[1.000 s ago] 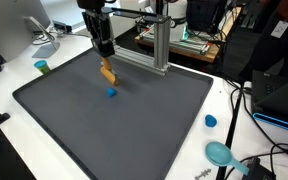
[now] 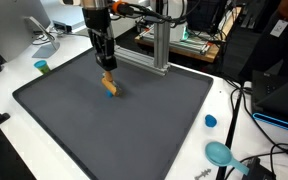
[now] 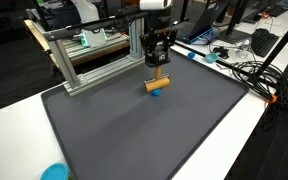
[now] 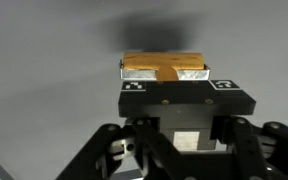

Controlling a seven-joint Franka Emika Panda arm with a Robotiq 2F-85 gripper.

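Observation:
My gripper is shut on the narrow stem of a wooden T-shaped piece, its thicker bar hanging lowermost. This wooden piece looks like a small mallet. Seen from the wrist, the wooden bar stretches across beyond the fingertips, and the stem runs between the pads. A small blue object lies on the dark board close to the bar. In exterior view 1 the wooden piece partly covers the blue object; whether they touch, I cannot tell.
Most of the dark board is bare. A metal frame stands along its back edge. Off to the right are a blue lid-like object and a turquoise scoop. A green container sits at the left.
The wooden piece, held throughout, has come lower and nearer the front, toward the blue object. That blue object, in plain sight about a second ago, is now partly covered in exterior view 1.

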